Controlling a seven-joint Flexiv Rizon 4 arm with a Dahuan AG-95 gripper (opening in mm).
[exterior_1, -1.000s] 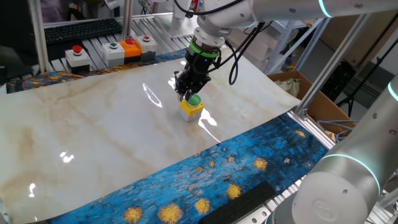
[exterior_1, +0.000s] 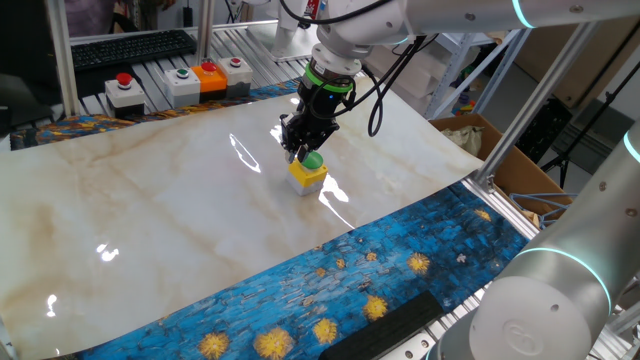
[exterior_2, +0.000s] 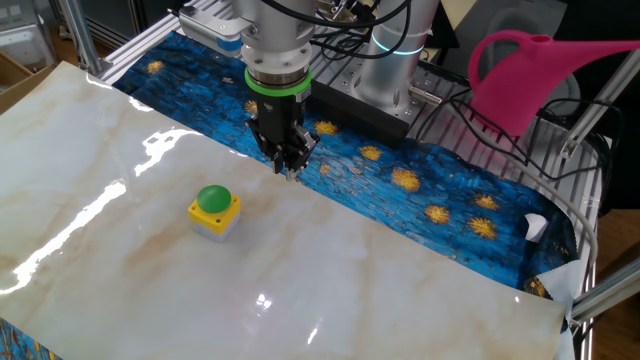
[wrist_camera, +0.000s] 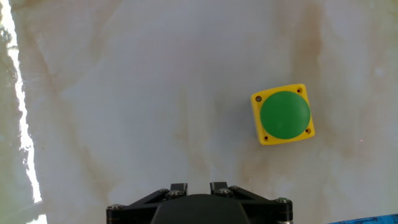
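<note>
A green dome button on a yellow-topped box with a light base (exterior_2: 214, 212) stands upright on the marbled sheet. The wrist view has this button box (wrist_camera: 285, 115) right of centre, ahead of the fingertips and clear of them. My gripper is partly open, a narrow empty gap between its two black fingertips. From exterior view 2, the gripper (exterior_2: 287, 172) hangs above the sheet, to the right of the box and apart from it. In exterior view 1 the gripper (exterior_1: 299, 157) overlaps the button box (exterior_1: 308, 178) along the line of sight.
Several other button boxes, among them a red-topped one (exterior_1: 124, 92) and an orange one (exterior_1: 209, 82), line the far edge beside a keyboard (exterior_1: 120, 50). A pink watering can (exterior_2: 520, 75) stands near the arm's base. Most of the marbled sheet (exterior_1: 150, 210) is bare.
</note>
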